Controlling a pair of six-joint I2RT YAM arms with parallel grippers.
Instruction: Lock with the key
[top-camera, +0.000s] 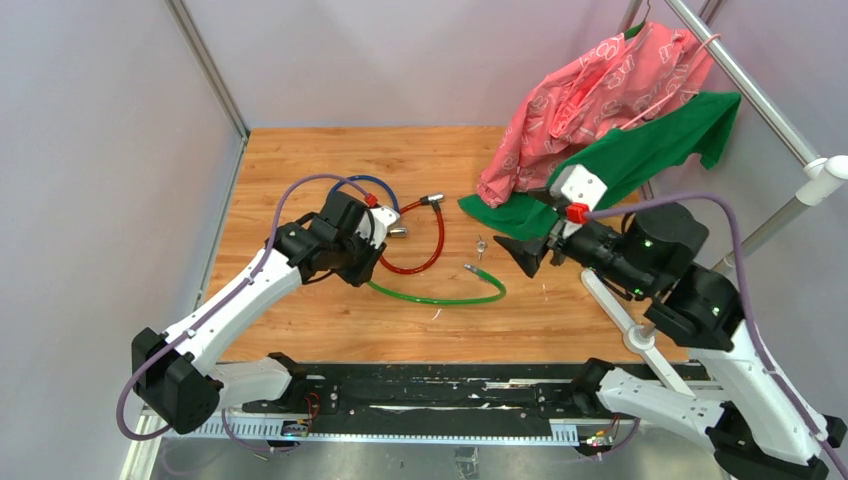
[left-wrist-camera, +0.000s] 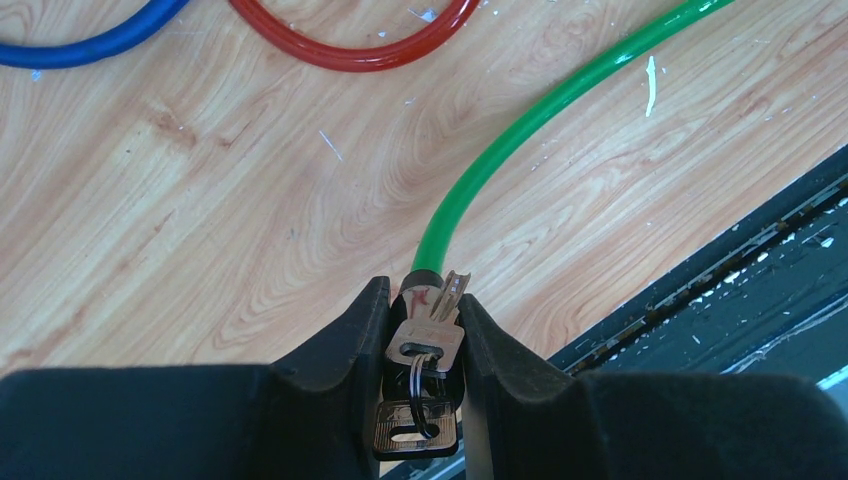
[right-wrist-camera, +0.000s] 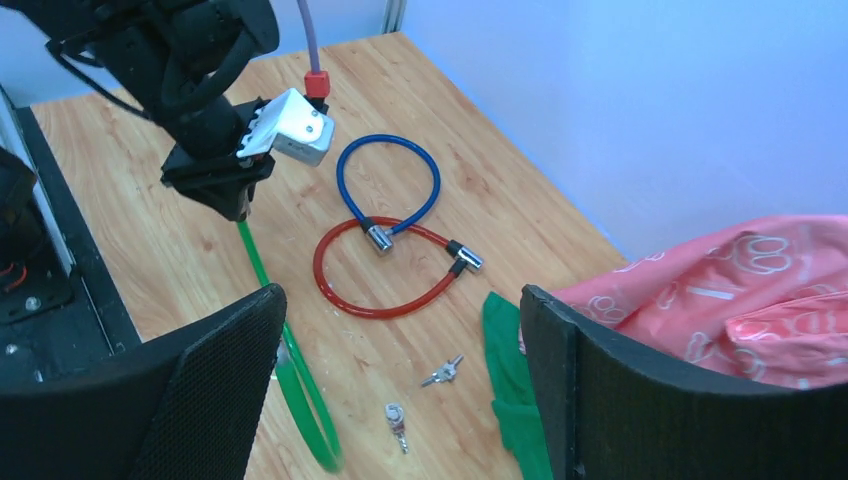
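My left gripper is shut on the lock head of the green cable lock (left-wrist-camera: 500, 150), with a key ring and keys (left-wrist-camera: 425, 340) at it. The green cable runs right across the table to a metal-tipped end (top-camera: 470, 268). My right gripper (top-camera: 537, 252) is open and raised at the right side of the table, with nothing between its fingers. Loose keys (right-wrist-camera: 442, 370) lie on the wood below it, near the cloths.
A red cable lock (right-wrist-camera: 385, 312) and a blue one (right-wrist-camera: 432, 190) lie at the middle back. Pink (top-camera: 590, 100) and green (top-camera: 640, 150) cloths are heaped at the back right, by a metal pole (top-camera: 750, 250).
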